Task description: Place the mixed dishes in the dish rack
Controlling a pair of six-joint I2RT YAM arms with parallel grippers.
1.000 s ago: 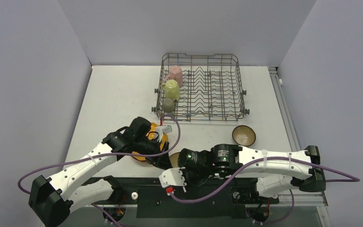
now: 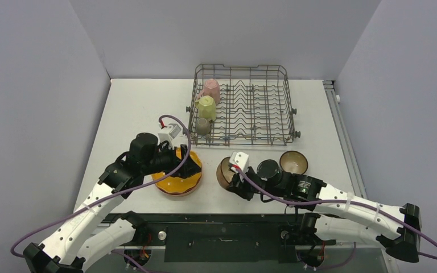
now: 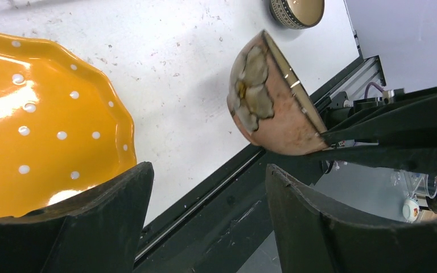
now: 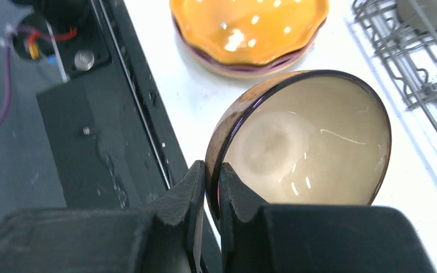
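Observation:
A brown bowl with a flower pattern (image 3: 273, 105) is tilted in the air, its rim pinched by my right gripper, which is shut on it. In the top view that bowl (image 2: 224, 173) shows just left of the right arm. My left gripper stands open and empty, above the yellow dotted plate (image 3: 51, 119). The plate tops a stack with other dishes' rims showing beneath. Behind them is the wire dish rack (image 2: 254, 141), holding a pink mug (image 2: 210, 89), a green mug (image 2: 206, 107) and a small grey-brown cup (image 2: 203, 126) along its left side.
A second brown bowl (image 2: 293, 162) rests on the counter, front right of the rack. The rack's middle and right rows are empty. White counter (image 2: 142, 111) lies clear left of the rack.
My left gripper has drawn back leftward, away from the bowl and over the plate stack. The right gripper has moved right and toward the rack, carrying the bowl.

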